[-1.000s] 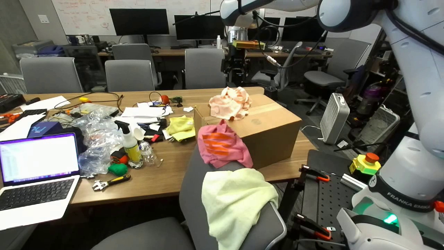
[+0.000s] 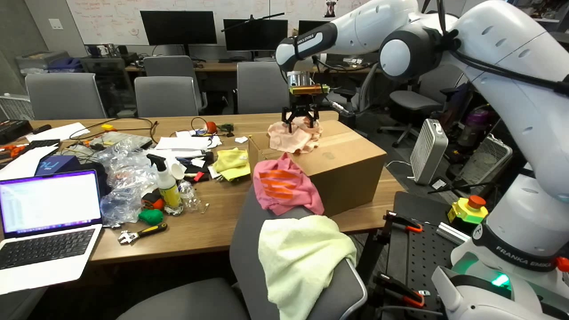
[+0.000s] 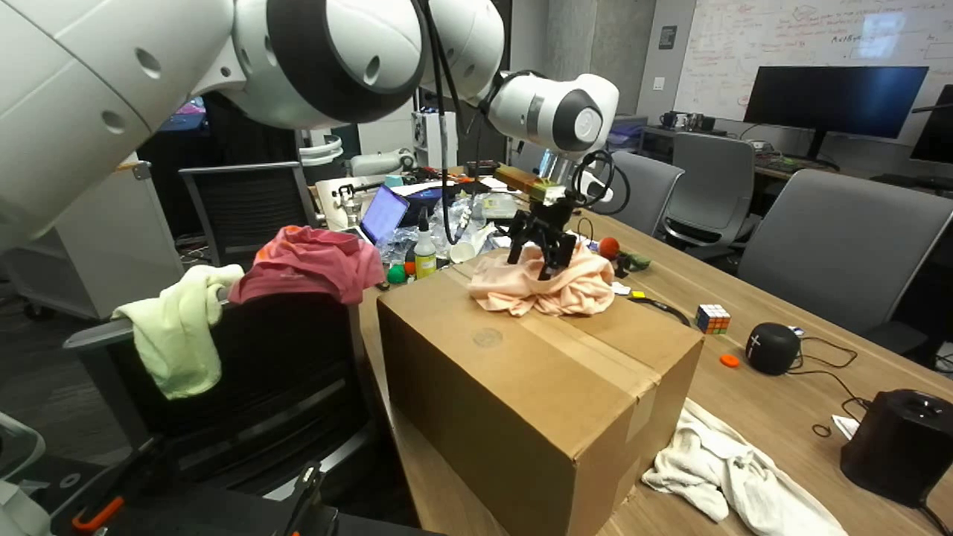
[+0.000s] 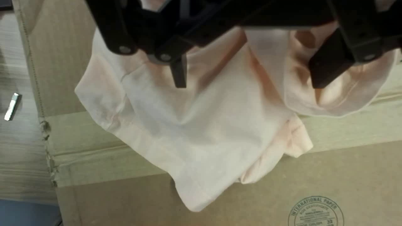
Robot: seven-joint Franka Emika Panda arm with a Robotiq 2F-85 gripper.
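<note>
A crumpled peach cloth [image 2: 293, 139] lies on top of the large cardboard box [image 3: 500, 384]. My gripper [image 2: 301, 127] points down at it, the fingertips at the cloth's height. The wrist view shows the gripper with its two fingers wide apart and the cloth [image 4: 203, 131] spread below and between them. One finger [image 4: 333, 62] sits over a curled fold on the right; the other finger [image 4: 179, 73] is over the flatter part. Whether either tip touches the fabric, I cannot tell. In the second exterior view the same cloth [image 3: 536, 284] sits under the gripper [image 3: 528, 266].
A pink cloth [image 2: 285, 186] and a pale yellow cloth [image 2: 301, 261] hang over a chair back beside the box. A white cloth [image 3: 741, 473] lies on the table near the box. Clutter, including a spray bottle [image 2: 169, 189], covers the table's left. The box top's near half is bare.
My gripper has come down from well above the box to the peach cloth, and the arm has lowered with it. The cloth looks much the same.
</note>
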